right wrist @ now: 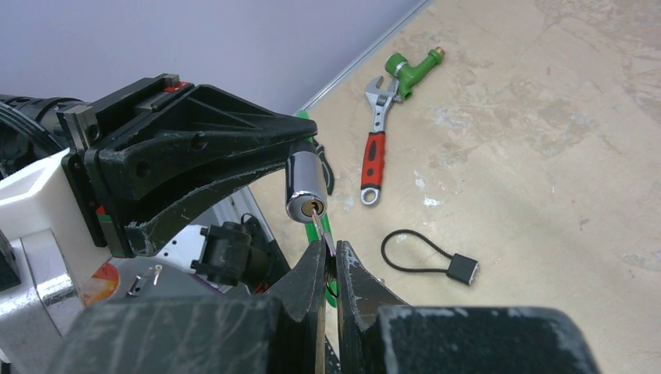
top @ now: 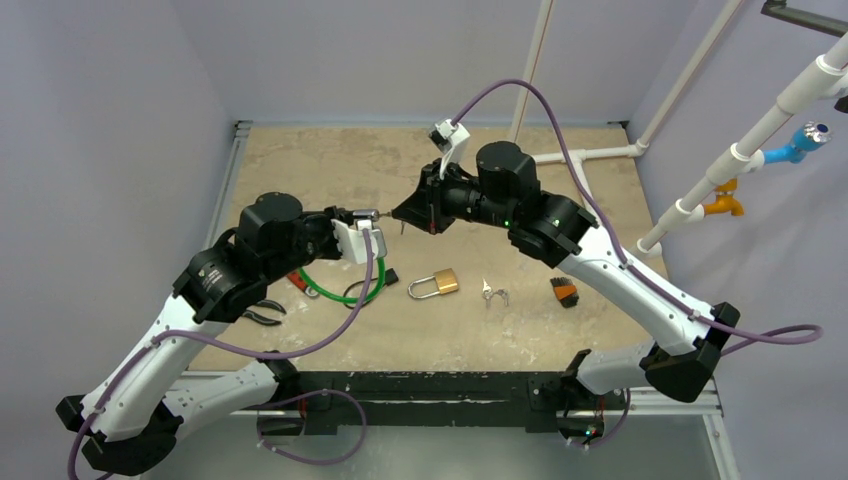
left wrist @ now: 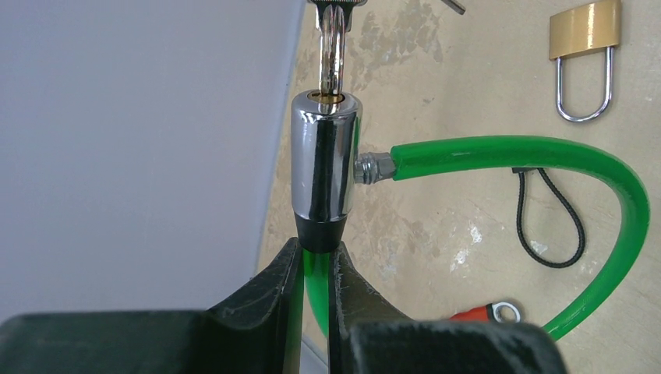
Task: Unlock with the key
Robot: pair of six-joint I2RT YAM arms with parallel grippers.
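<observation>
A chrome lock cylinder [left wrist: 319,164] on a green cable [left wrist: 507,152] is held upright in the left wrist view by my left gripper, shut on its black lower end. My right gripper is shut on a thin silver key [right wrist: 323,232], whose tip is at the brass keyhole of the lock [right wrist: 300,179]. How far it is inserted I cannot tell. In the top view both grippers meet above the board, left of centre.
On the board [top: 540,320] lie a brass padlock [top: 446,281], keys [top: 497,295], an orange-black brush [top: 564,291], pliers [top: 262,314] and a red-handled wrench [right wrist: 372,164]. White pipes with taps [top: 722,200] line the right side.
</observation>
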